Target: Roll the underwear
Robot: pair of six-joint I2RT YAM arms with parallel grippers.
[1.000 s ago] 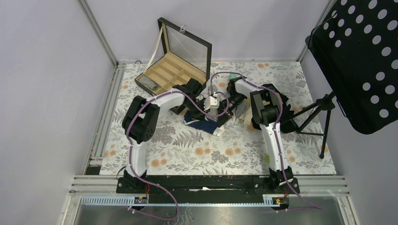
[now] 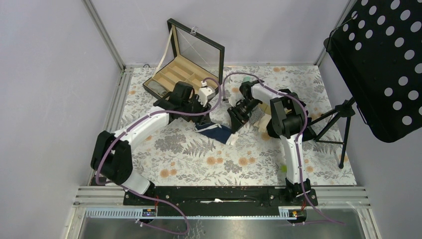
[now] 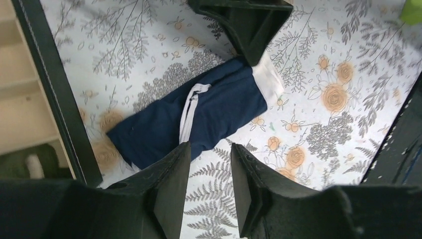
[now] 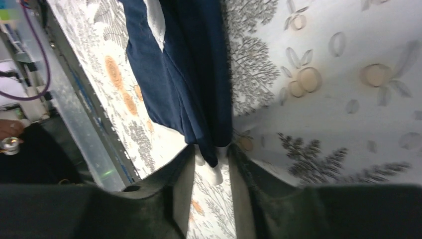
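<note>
The navy underwear (image 2: 213,130) lies folded into a long strip on the floral mat, with a white strap across it and a white band at its right end (image 3: 268,82). My left gripper hangs above the strip, part open, with nothing held between its fingers. My right gripper is low at the white end of the strip, its fingertips parted on either side of the fabric's end; whether it touches or grips the cloth is blurred.
An open compartment box (image 2: 181,74) stands behind at the left. Other fabrics (image 2: 264,122) and a black tripod (image 2: 342,142) are to the right. The mat's front area is clear.
My left arm has drawn back left and up, away from the underwear. My right gripper has shifted slightly; the underwear lies in much the same place.
</note>
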